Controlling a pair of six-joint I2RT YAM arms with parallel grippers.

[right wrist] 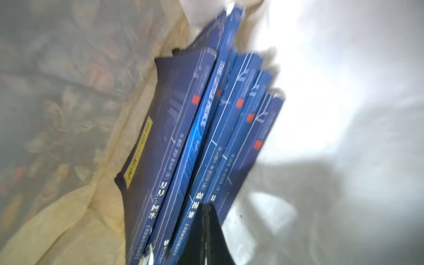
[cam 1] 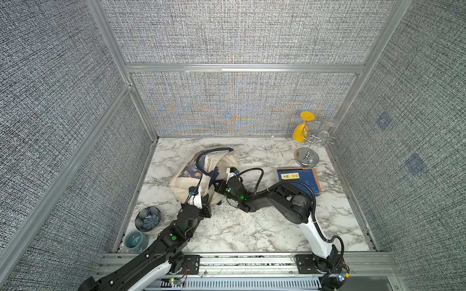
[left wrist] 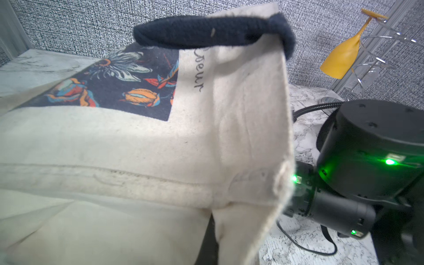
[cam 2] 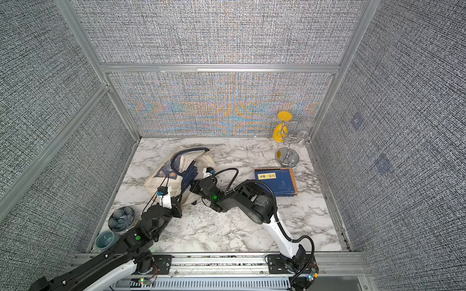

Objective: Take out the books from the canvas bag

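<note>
The cream canvas bag (cam 1: 182, 180) with a dark handle lies at the left of the table, its mouth facing right. Inside it several blue books (right wrist: 176, 128) stand side by side, spines toward the right wrist camera. My right gripper is shut, fingertips together with nothing between them, in front of the book spines. My left gripper is shut on the bag's rim; one finger shows and the cloth hides the other. Two or so books, the top one a blue book (cam 1: 305, 180), lie on the table at the right.
A metal spiral rack (cam 1: 306, 156) with a yellow goblet (cam 1: 299, 132) stands at the back right. A dark flower-shaped bowl (cam 1: 148, 219) and a teal cup (cam 1: 136, 241) sit at the front left. The front middle of the table is clear.
</note>
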